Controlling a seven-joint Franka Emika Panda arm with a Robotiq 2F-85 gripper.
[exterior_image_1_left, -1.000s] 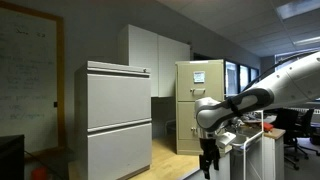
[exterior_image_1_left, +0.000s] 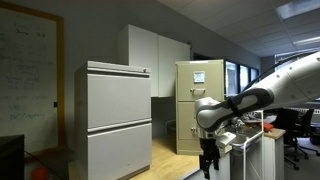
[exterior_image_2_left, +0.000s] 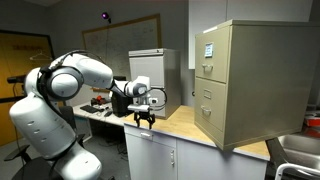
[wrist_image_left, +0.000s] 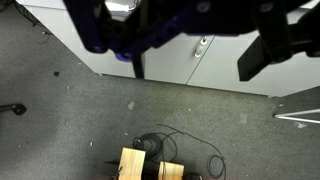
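Observation:
My gripper (exterior_image_1_left: 210, 168) points downward at the right of exterior view 1. In exterior view 2 the gripper (exterior_image_2_left: 145, 122) hangs by the front edge of the wooden counter (exterior_image_2_left: 200, 130). Two dark fingers stand wide apart in the wrist view, so the gripper is open. Between them I see only cabinet fronts (wrist_image_left: 165, 62) and grey floor, with nothing held. A small metal handle (wrist_image_left: 202, 45) shows on one of those fronts.
A white drawer cabinet (exterior_image_1_left: 115, 118) and a beige filing cabinet (exterior_image_1_left: 190, 112) stand on the counter. Wooden blocks (wrist_image_left: 131, 163) and a dark cable (wrist_image_left: 190, 134) show at floor level. Light grey base cabinets (exterior_image_2_left: 190, 160) support the counter.

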